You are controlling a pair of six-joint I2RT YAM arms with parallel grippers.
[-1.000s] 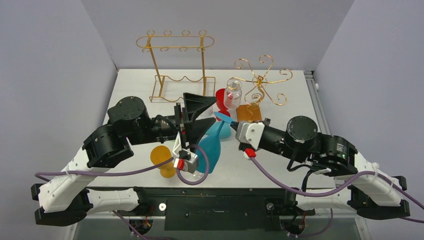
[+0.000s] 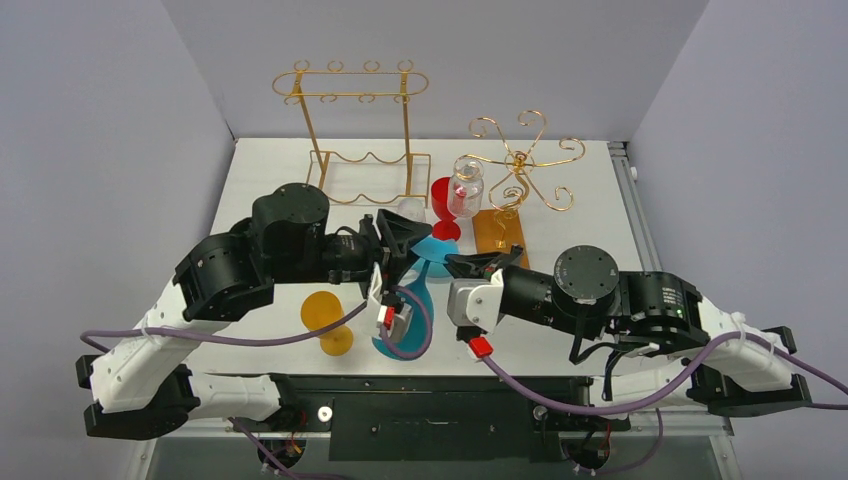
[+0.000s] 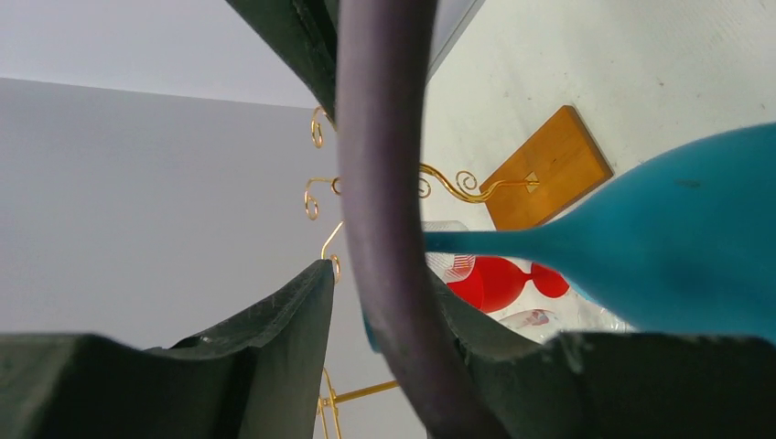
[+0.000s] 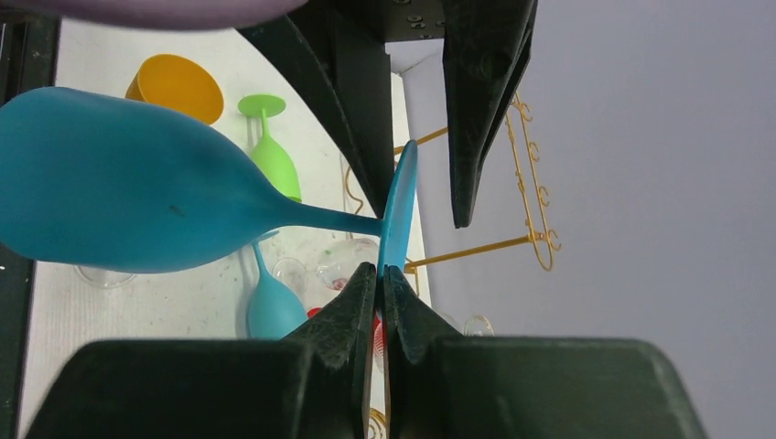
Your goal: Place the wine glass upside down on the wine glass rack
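A blue wine glass (image 2: 418, 305) hangs in the air, bowl toward the table front and foot raised. In the right wrist view, my right gripper is shut on the thin edge of its foot (image 4: 399, 206). My left gripper (image 2: 425, 238) is part open at the same foot, its fingers (image 4: 366, 114) on either side of the upper edge with a gap beside it. The purple cable (image 3: 384, 183) hides much of the left fingers in the left wrist view. A gold rack (image 2: 406, 130) with hook loops stands at the back left.
A gold branching stand (image 2: 518, 160) on a wooden base (image 2: 490, 230) holds a clear glass (image 2: 465, 192) at back right. Red, clear, green (image 4: 274, 163), yellow (image 2: 320, 311) and another blue glass (image 4: 274, 306) lie on the table. The right front of the table is clear.
My left gripper has moved right onto the glass's foot and its fingers have narrowed. My right gripper has shifted left with the foot. The bowl has swung left and toward the front.
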